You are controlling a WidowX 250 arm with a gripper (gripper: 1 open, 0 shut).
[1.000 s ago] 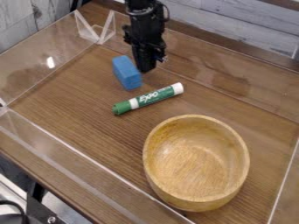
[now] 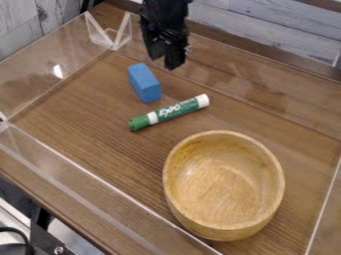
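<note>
The black gripper [image 2: 166, 52] hangs at the top centre, open, above and a little behind a blue block [image 2: 144, 82]. A green and white marker [image 2: 170, 112] labelled EXPO lies diagonally in front of the block. A golden-tan wooden bowl [image 2: 222, 182] rests at the lower right. All are on a wooden table [image 2: 80, 149].
Clear plastic walls edge the table at the left. A black cable [image 2: 14, 234] shows at the lower left corner. The table's right side and left middle are bare.
The gripper has risen away from the blue block, toward the back of the table. The block, marker and bowl look unmoved.
</note>
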